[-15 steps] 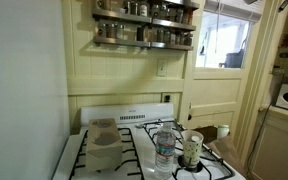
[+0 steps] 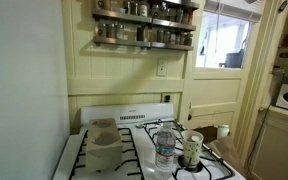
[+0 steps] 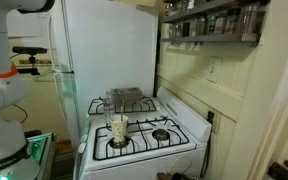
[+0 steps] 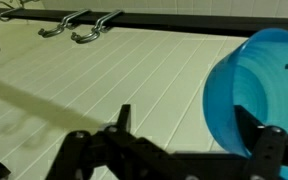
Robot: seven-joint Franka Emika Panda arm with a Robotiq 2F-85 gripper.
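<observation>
My gripper is open in the wrist view, its two dark fingers wide apart. A round, bright blue object (image 4: 220,95) fills the right side of that view, overlapped by the right finger (image 4: 246,126); whether they touch I cannot tell. Pale panelling shows in the gap, along with the edge of the blue object beside the right finger. On the white stove stand a clear bottle (image 2: 164,152), a patterned cup (image 2: 192,150) and a grey-beige box (image 2: 104,147). Neither exterior view shows the gripper, though part of the white arm (image 3: 6,110) is at the left of the second one.
Black burner grates (image 3: 139,139) cover the stove top. Shelves of jars (image 2: 144,20) hang on the wall above. A small white cup (image 2: 223,131) stands at the right, behind the patterned cup. In the wrist view, metal hooks (image 4: 84,36) hang from a dark rail (image 4: 169,20).
</observation>
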